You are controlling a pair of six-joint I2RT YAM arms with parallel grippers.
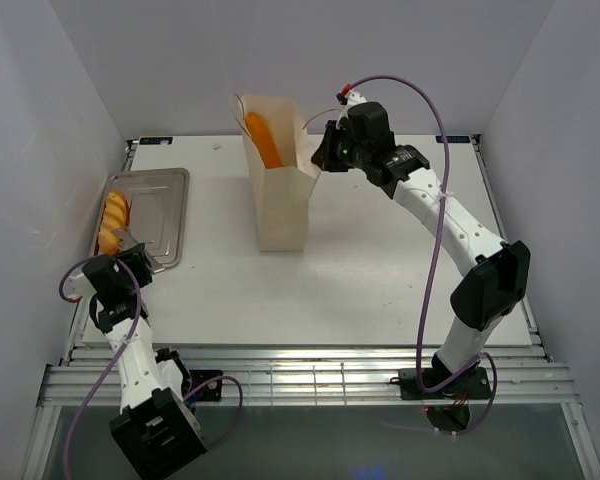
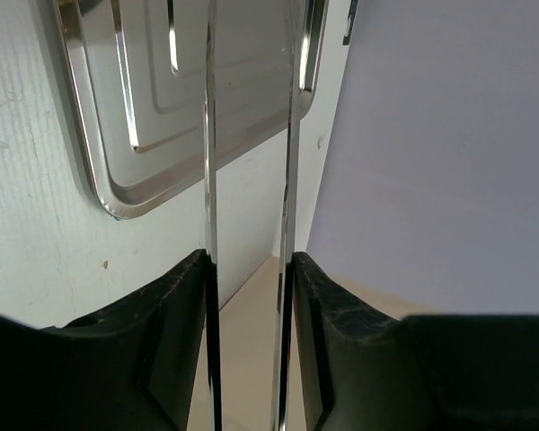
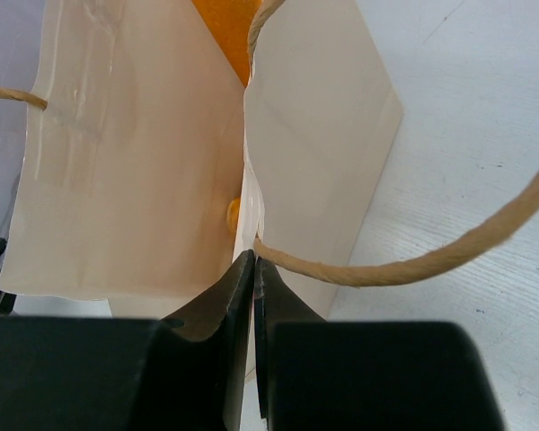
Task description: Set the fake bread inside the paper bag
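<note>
A cream paper bag [image 1: 282, 205] stands upright at the back middle, an orange loaf [image 1: 263, 138] inside it. My right gripper is shut on the bag's side edge beside a twisted handle [image 3: 404, 268]. Another fake bread loaf [image 1: 113, 215] lies on the metal tray [image 1: 165, 185] at the left. My left gripper [image 1: 135, 246] is over the tray's near end beside that loaf; in the left wrist view its long clear fingers stand apart over the bare tray [image 2: 117, 193], with no bread seen between them.
White table [image 1: 370, 280] is clear in the middle and right. Grey walls close in on both sides and at the back.
</note>
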